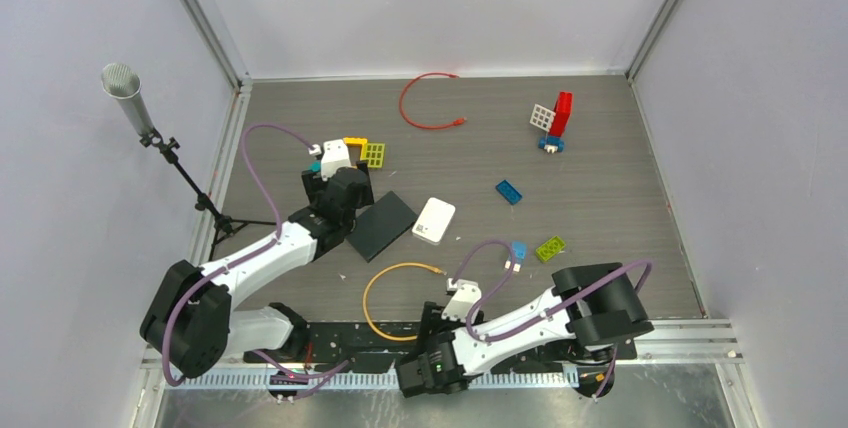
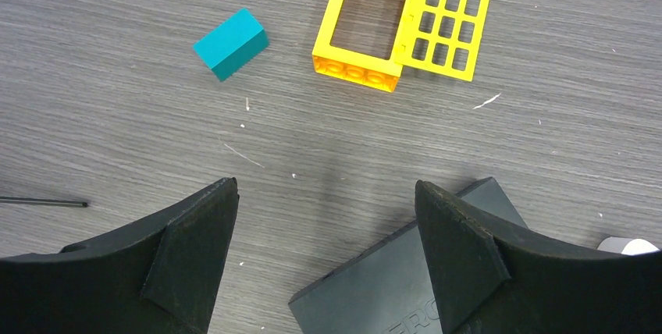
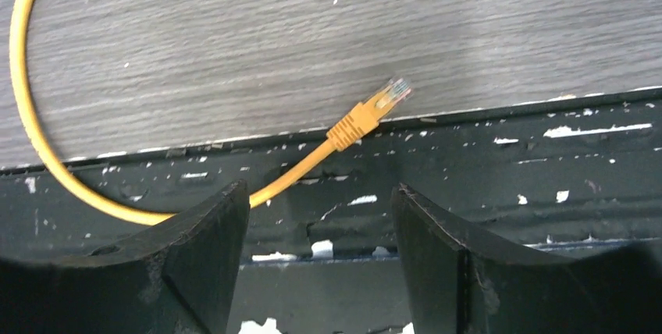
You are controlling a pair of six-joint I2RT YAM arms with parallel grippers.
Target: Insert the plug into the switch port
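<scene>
An orange cable (image 1: 368, 297) curves over the table's front edge. In the right wrist view its orange plug (image 3: 353, 126), with a clear tip, lies ahead of my right gripper. The fingers there are apart with nothing held, and the cable runs behind the left fingertip. My left gripper is open and empty above the bare table. Partly behind its right finger lies a flat black box (image 2: 390, 279) with raised lettering. A small white box (image 1: 434, 220) rests right of the black one; I cannot make out a port on either.
A yellow frame (image 2: 367, 65) and teal block (image 2: 232, 44) lie beyond my left gripper. A red cable (image 1: 408, 106) is at the back. Blue brick (image 1: 508, 192), green brick (image 1: 550, 248) and a red toy (image 1: 561, 113) occupy the right. A microphone stand (image 1: 180, 168) rises at left.
</scene>
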